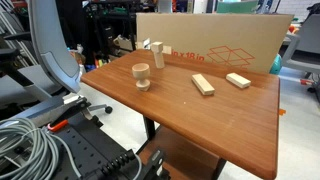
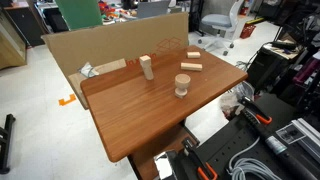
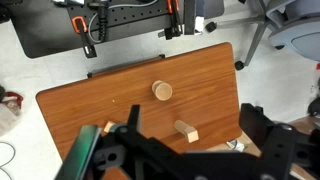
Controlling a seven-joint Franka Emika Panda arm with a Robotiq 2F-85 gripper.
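Observation:
My gripper is wide open above the table, with nothing held between its dark fingers; it is out of sight in both exterior views. A small pale wooden piece shaped like a cup stands on the brown table; the wrist view shows this round piece from above. A taller pale block is upright near the cardboard. Two flat pale blocks lie apart on the tabletop. The wrist view has one block low in the middle, and another beside my left finger.
A cardboard panel stands along the table's far edge. The dark robot base stand, with loose cables, is at the near side. Most of the tabletop between the pieces is clear. An office chair stands beyond the panel.

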